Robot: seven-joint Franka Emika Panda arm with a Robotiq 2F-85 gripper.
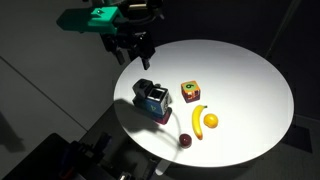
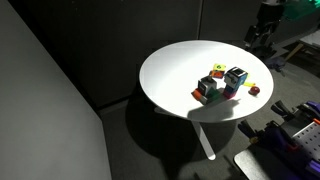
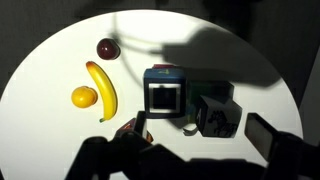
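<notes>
My gripper (image 1: 133,62) is open and hangs above the left edge of the round white table, with nothing between its fingers. In the wrist view its fingers (image 3: 262,130) come in at the bottom, spread wide apart. A blue box (image 3: 164,92) with a dark square on its face sits near the table's middle in that view. Beside it lies a dark cube (image 3: 217,116). A colourful box (image 1: 190,91), a yellow banana (image 1: 198,122), an orange (image 1: 211,120) and a dark red round fruit (image 1: 185,140) lie apart from that group.
The round white table (image 2: 175,70) has free room on its far side. A green item (image 3: 205,90) lies partly hidden by the dark cube. Something red (image 1: 163,117) shows beneath the blue box.
</notes>
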